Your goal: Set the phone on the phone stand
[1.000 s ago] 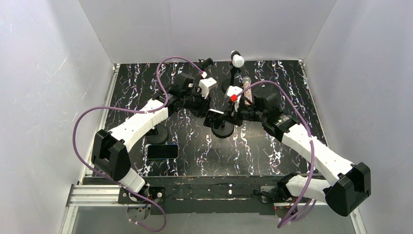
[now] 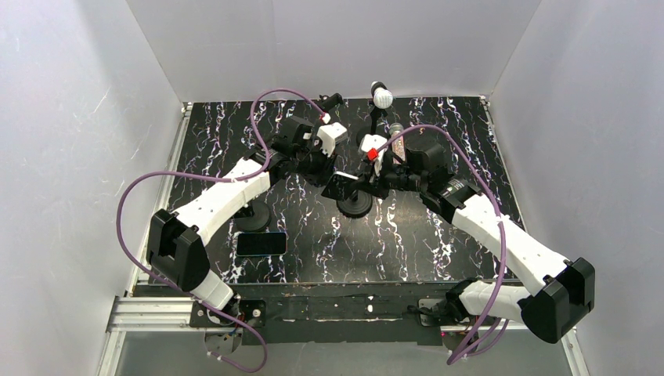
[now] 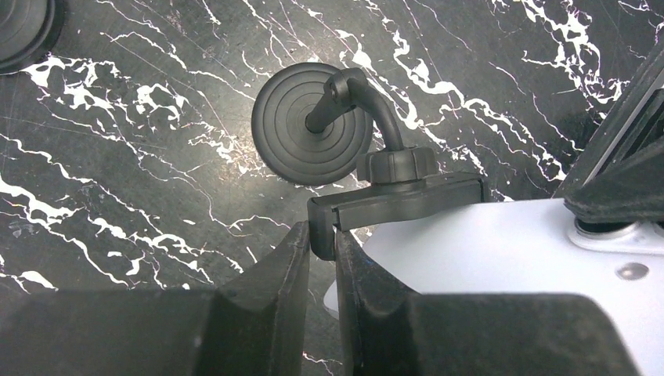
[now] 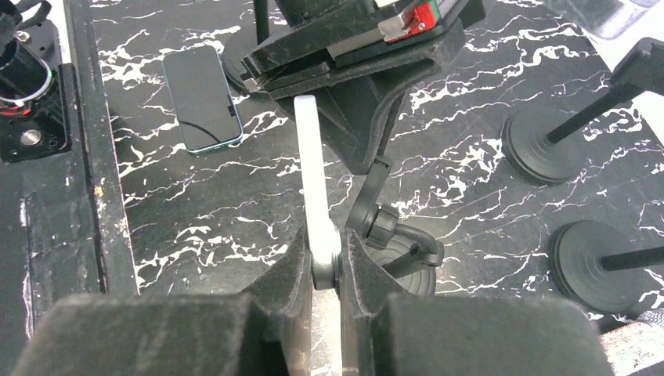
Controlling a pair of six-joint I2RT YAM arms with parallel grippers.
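Observation:
The phone stand [image 3: 305, 137] stands mid-table, its round base under a bent neck. My left gripper is shut on the end of the stand's black holder bar [image 3: 407, 200]. My right gripper is shut on the edge of a white-backed phone at the stand's head, seen edge-on as a white strip in the right wrist view. The two grippers are close together over the stand in the top view [image 2: 354, 205]. Another phone [image 2: 261, 244] lies flat at the front left, apart from both grippers.
Other round-based stands stand at the left [image 2: 252, 219] and back [image 4: 540, 149]. A cylindrical object [image 2: 397, 133] lies at the back right. The front middle of the table is clear.
My right gripper and the stand's head have shifted slightly left and toward the back; the stand's base moved slightly with them. The left arm is nearly still.

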